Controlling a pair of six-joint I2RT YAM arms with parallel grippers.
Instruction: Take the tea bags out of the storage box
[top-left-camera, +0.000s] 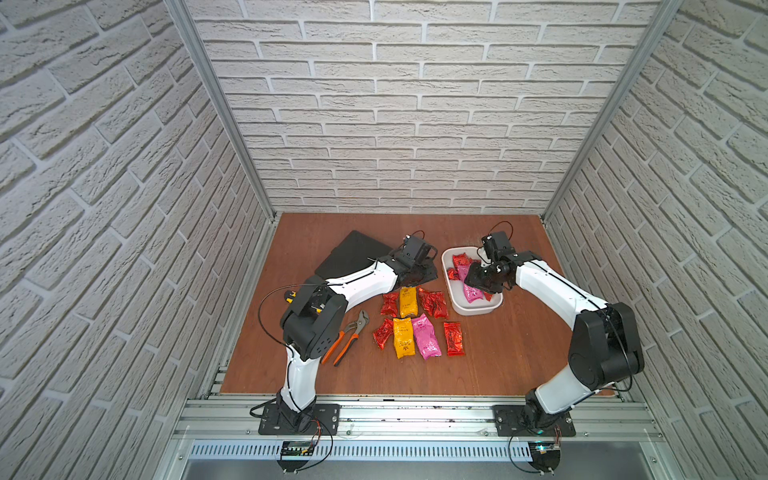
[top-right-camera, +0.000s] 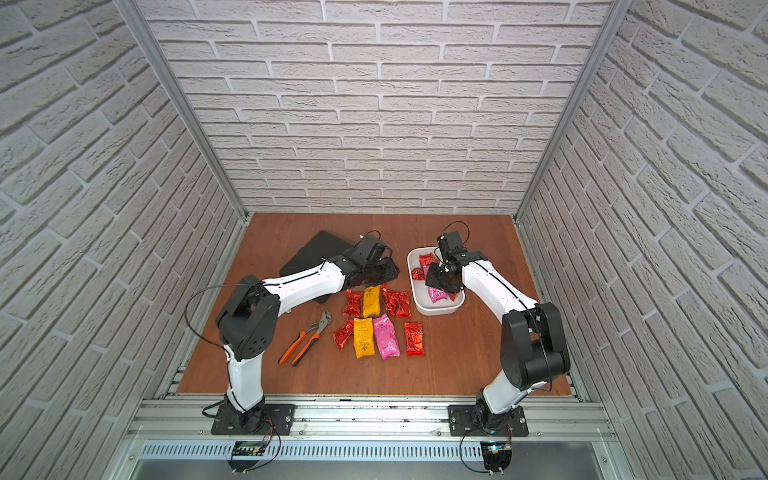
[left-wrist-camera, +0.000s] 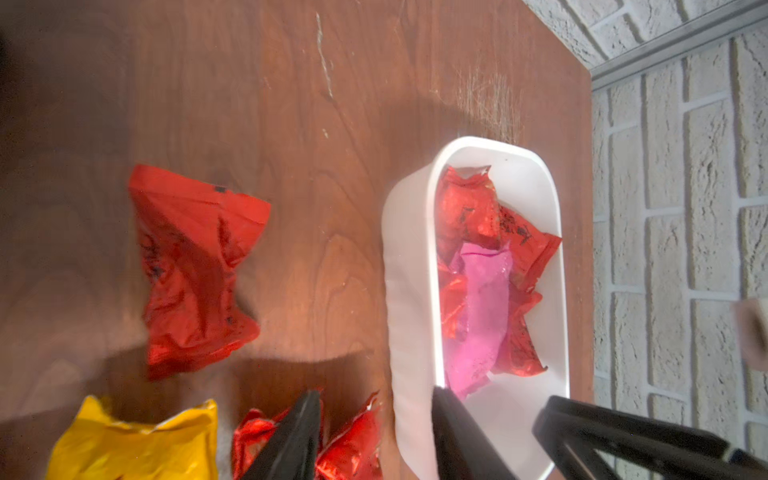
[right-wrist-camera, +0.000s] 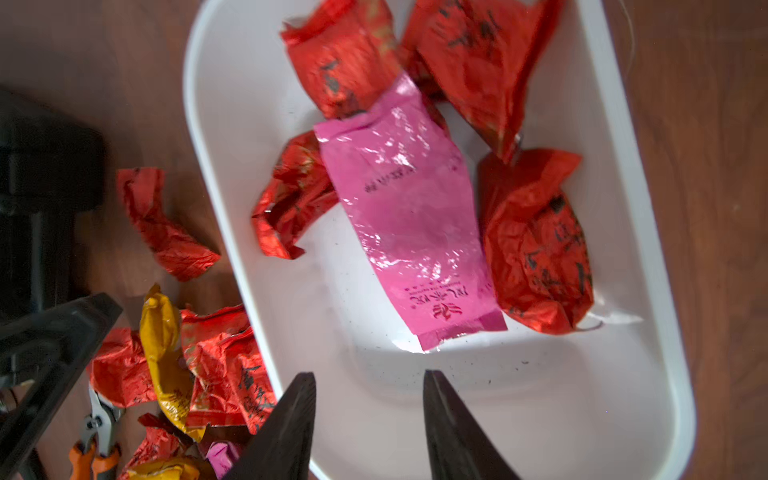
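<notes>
A white storage box (right-wrist-camera: 352, 416) stands on the right half of the table. Inside it lie a pink tea bag (right-wrist-camera: 412, 212) and several red tea bags (right-wrist-camera: 536, 248). My right gripper is over the box's near end, its fingers apart and nothing between them. Left of the box my left gripper hovers with its fingers apart, also empty. On the table are a loose red tea bag (left-wrist-camera: 196, 272), further red ones (top-left-camera: 433, 303), yellow ones (top-left-camera: 403, 337) and a pink one (top-left-camera: 426, 336).
Orange-handled pliers (top-left-camera: 345, 337) lie left of the loose bags. A dark flat tray or case (top-left-camera: 352, 249) sits at the back left, partly behind the left arm. The table right of the box and its front strip are clear.
</notes>
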